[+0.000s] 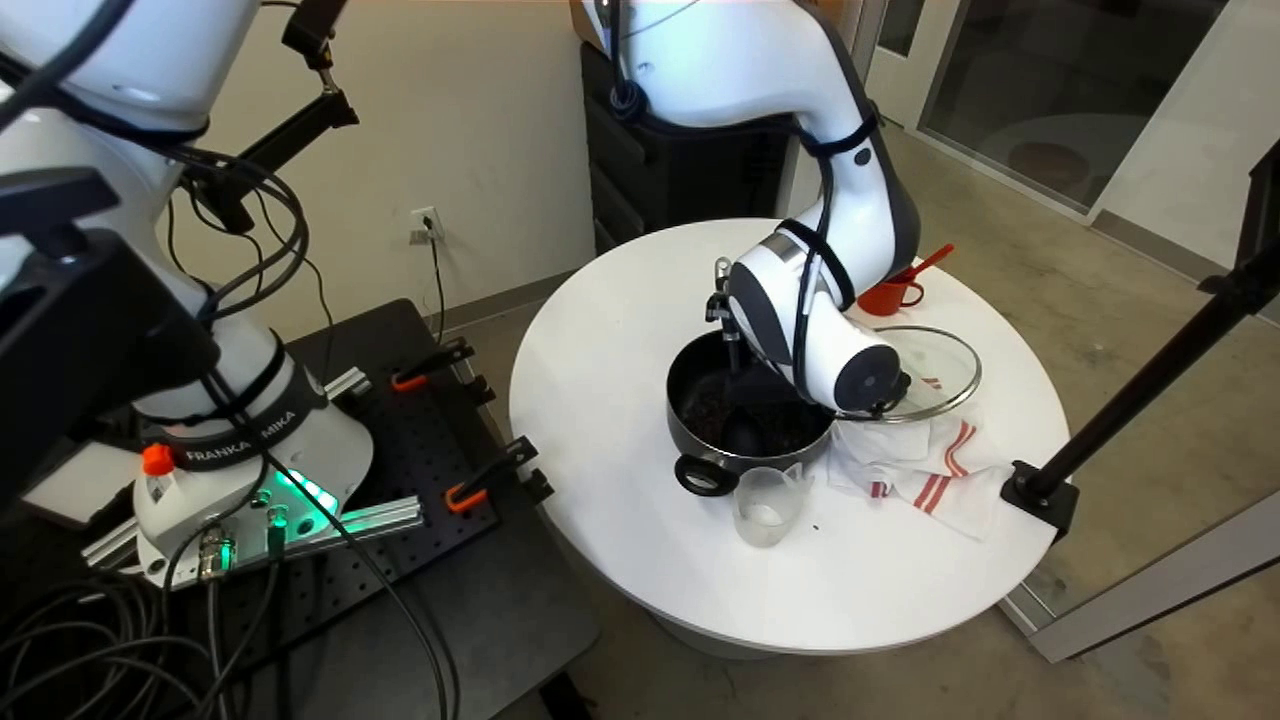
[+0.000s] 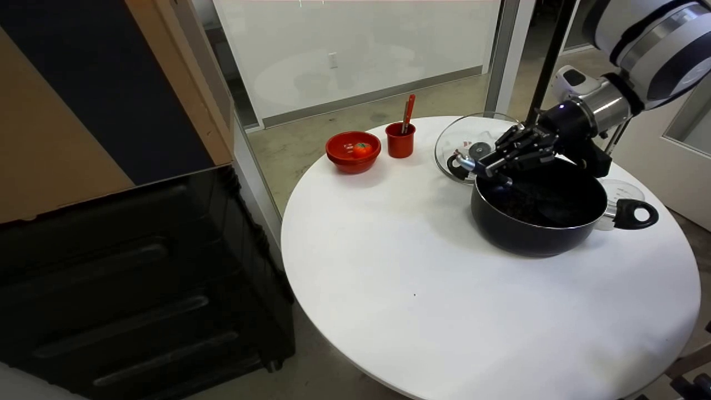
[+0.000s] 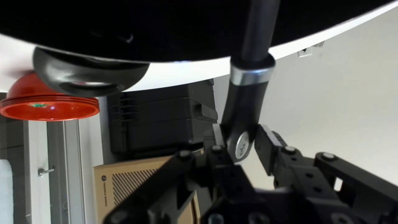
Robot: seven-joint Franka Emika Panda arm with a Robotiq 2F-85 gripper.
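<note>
My gripper is shut on the black handle of a utensil (image 3: pixel 246 99), which has a silver band and a small oval label. The utensil reaches down into the black pot (image 2: pixel 533 241); its dark rounded head (image 1: pixel 743 432) shows inside, over dark contents at the bottom. In exterior view 2 the silver handle end (image 2: pixel 465 161) sticks out past the fingers. The arm's wrist leans over the pot's rim and hides part of the inside.
A clear measuring cup (image 1: pixel 767 510) stands against the pot by its handle (image 1: pixel 705 476). Beside the pot lie a glass lid (image 1: pixel 948 372) and a striped towel (image 1: pixel 948 480). Red bowls (image 2: pixel 353 163) and a red mug (image 2: pixel 400 145) stand farther off. Much of the white table (image 2: pixel 400 266) is bare.
</note>
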